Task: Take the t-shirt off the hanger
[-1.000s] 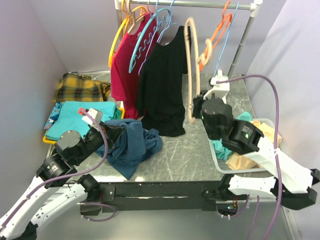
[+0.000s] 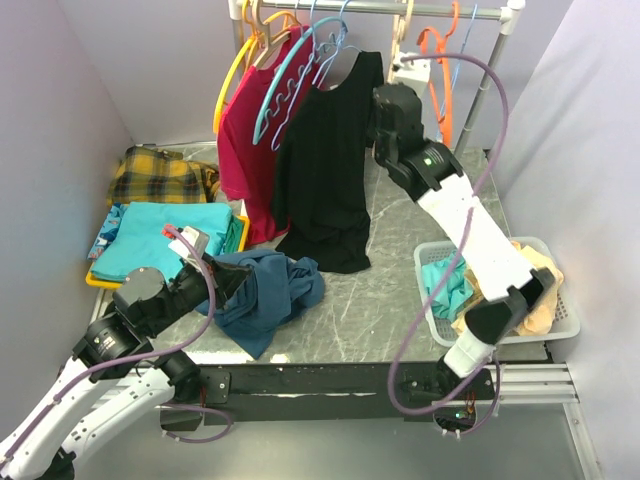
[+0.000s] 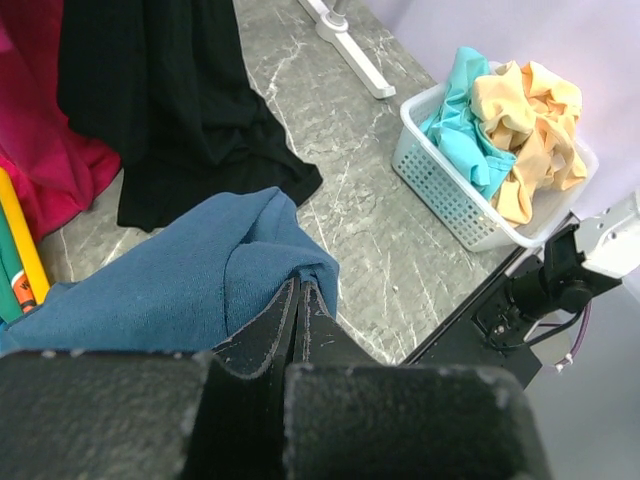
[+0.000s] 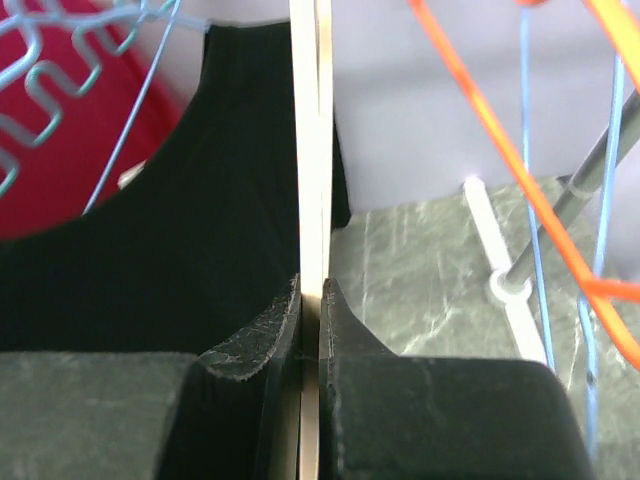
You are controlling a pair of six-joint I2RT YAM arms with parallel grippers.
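My right gripper is shut on a beige hanger [image 4: 312,160], raised toward the rail right of the black t-shirt [image 2: 325,170]. The black t-shirt hangs on a blue hanger, right of a red shirt [image 2: 245,150]. A blue t-shirt [image 2: 265,300] lies crumpled on the grey surface, off any hanger. My left gripper is shut just over it in the left wrist view; whether any cloth is between its fingers is unclear.
Folded turquoise cloths in a yellow tray [image 2: 95,275] lie at left, behind them plaid cloth [image 2: 160,180]. A grey basket [image 2: 563,320] of clothes stands at right. Orange and blue hangers hang on the rail [image 2: 390,6].
My right gripper has moved up and back toward the rail with the beige hanger, and the orange hanger beside it has shifted. The left arm has moved slightly down and toward the front.
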